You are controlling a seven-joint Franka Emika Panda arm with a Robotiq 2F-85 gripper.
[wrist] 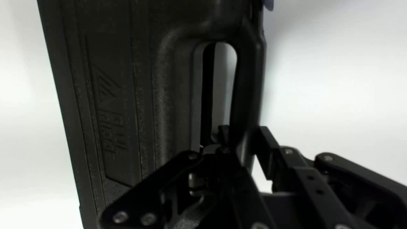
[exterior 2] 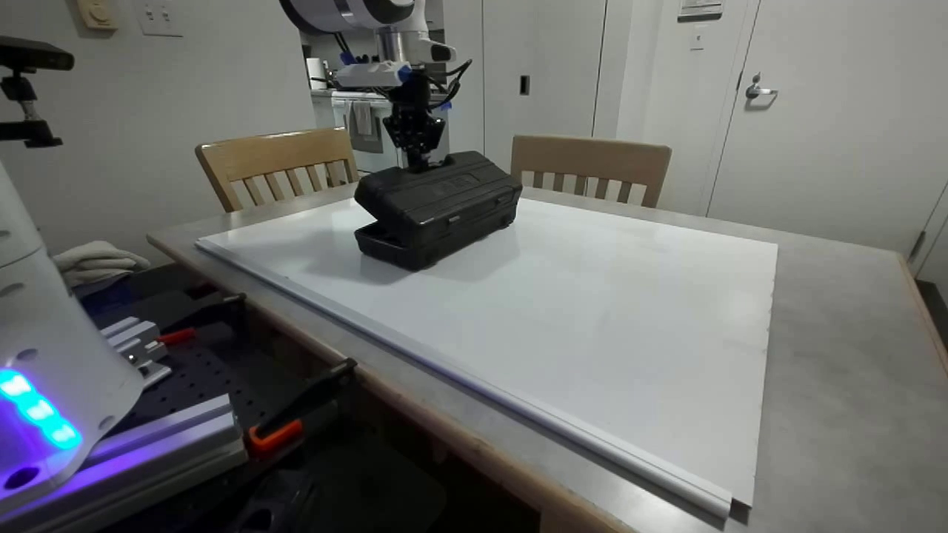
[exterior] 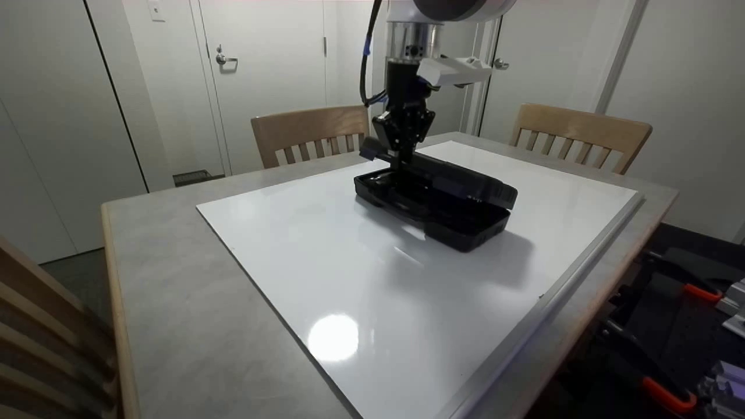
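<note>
A black plastic case (exterior 2: 444, 209) rests on the white board, its lid (exterior: 461, 177) tilted up and its base (exterior: 464, 230) flat on the board. Above the lid's handle side stands my gripper (exterior: 401, 159), pointing down. In the wrist view, the lid's handle (wrist: 248, 89) runs between the fingers, and my gripper is shut on it. Raised lettering marks the lid's face there. Dark shadow hides most of what is inside the base.
The white board (exterior: 293, 237) is bare in front of the case and to its sides. A raised rail (exterior 2: 498, 400) runs along one board edge. Wooden chairs (exterior: 311, 132) stand round the table.
</note>
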